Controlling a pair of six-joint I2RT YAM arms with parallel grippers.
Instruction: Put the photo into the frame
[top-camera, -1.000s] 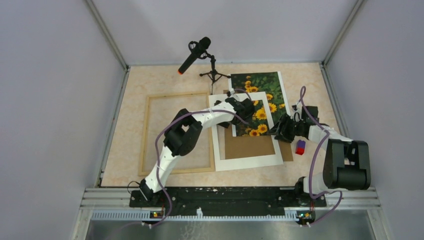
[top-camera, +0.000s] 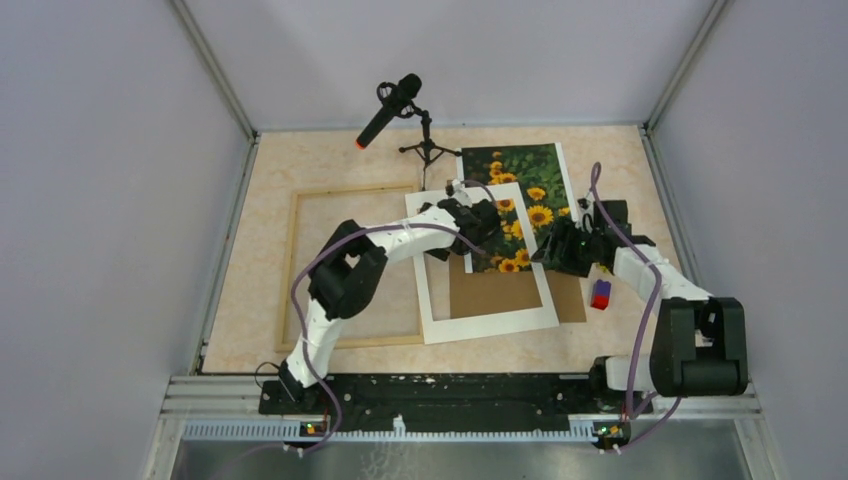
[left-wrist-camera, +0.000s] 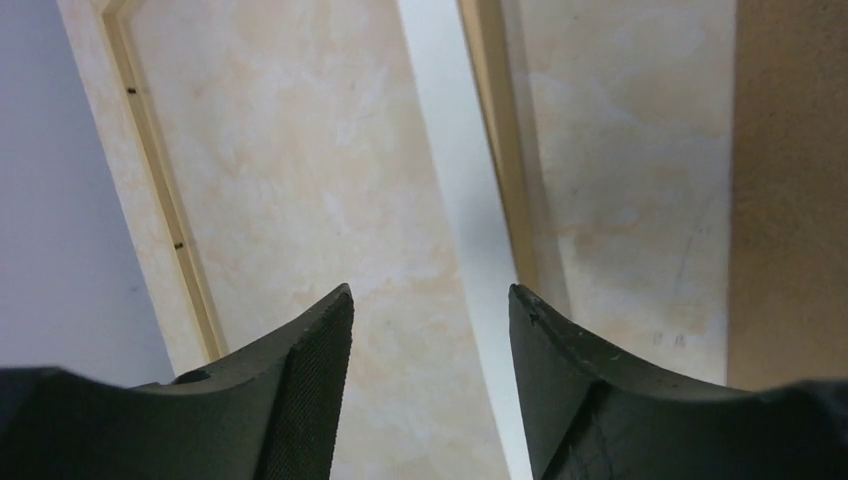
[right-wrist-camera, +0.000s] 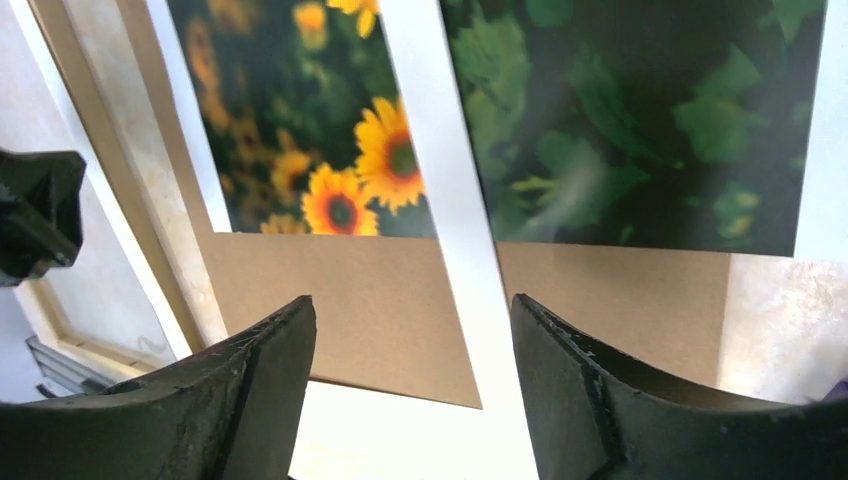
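Observation:
The sunflower photo (top-camera: 540, 170), white-edged, lies on the brown backing board (top-camera: 495, 295). A white mat (top-camera: 485, 327) rests over both, so part of the picture shows through its window. To the left is the empty wooden frame (top-camera: 293, 265); the mat's left strip (left-wrist-camera: 455, 150) overlaps its right bar (left-wrist-camera: 500, 120). My left gripper is open near that strip, nothing held between its fingers. Over the mat's right strip (right-wrist-camera: 440, 150), near its lower corner, my right gripper is open and empty. The left arm covers part of the photo in the top view.
A black microphone on a small tripod (top-camera: 426, 145) stands behind the frame and photo. A red and blue block (top-camera: 601, 294) lies beside the board, close to the right arm. Inside the wooden frame the tabletop (top-camera: 325, 240) is covered by a clear, shiny sheet.
The mat has slid left across the photo and now overlaps the frame's right bar. My left arm has shifted left; the right gripper has moved slightly left.

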